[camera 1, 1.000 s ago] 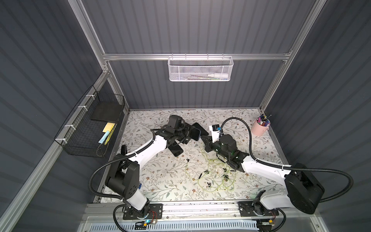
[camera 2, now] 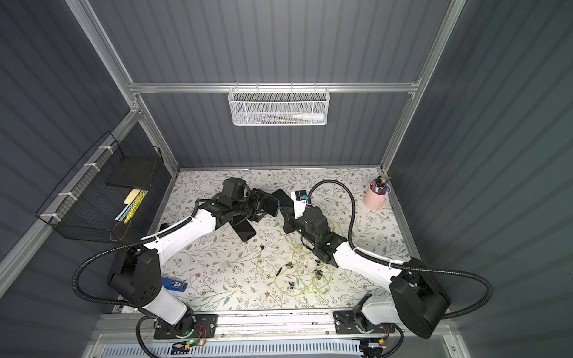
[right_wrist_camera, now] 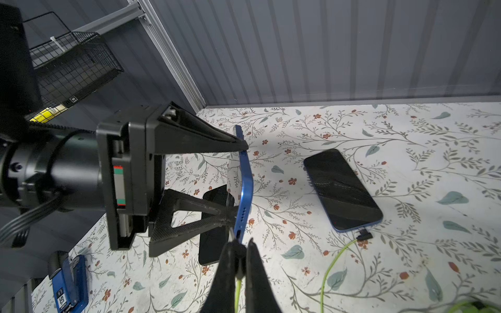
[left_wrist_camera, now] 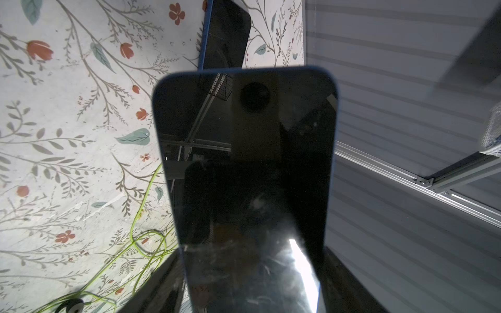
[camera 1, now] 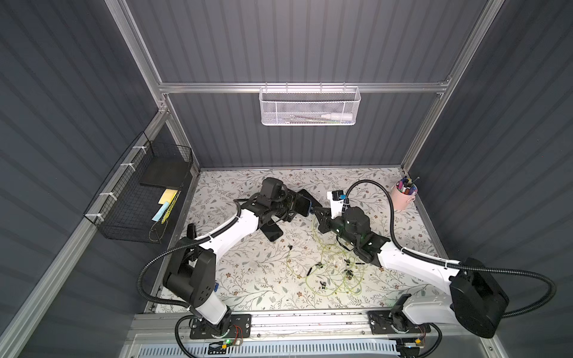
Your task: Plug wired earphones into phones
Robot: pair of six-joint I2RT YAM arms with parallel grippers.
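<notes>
My left gripper holds a blue phone (left_wrist_camera: pixel 248 193) (right_wrist_camera: pixel 245 174) upright by its long edges, in the air. My right gripper is shut on a black earphone plug with yellow-green cable, just at the phone's bottom end; whether it is inserted I cannot tell. Behind, a second phone (right_wrist_camera: pixel 341 190) lies flat with a black connector (right_wrist_camera: pixel 364 234) and cable at its end. Another dark phone (camera 2: pixel 243 232) lies on the left, below my left gripper. Tangled yellow-green earphone cables (camera 1: pixel 334 277) lie on the front right of the table.
A pink pen cup (camera 1: pixel 403 197) stands at the back right. A blue tool (camera 2: pixel 173 284) lies front left. A black wire basket (camera 1: pixel 128 203) hangs on the left wall, a white one (camera 1: pixel 309 107) on the back wall.
My right arm and gripper have shifted slightly right. My left gripper with the phone is almost still.
</notes>
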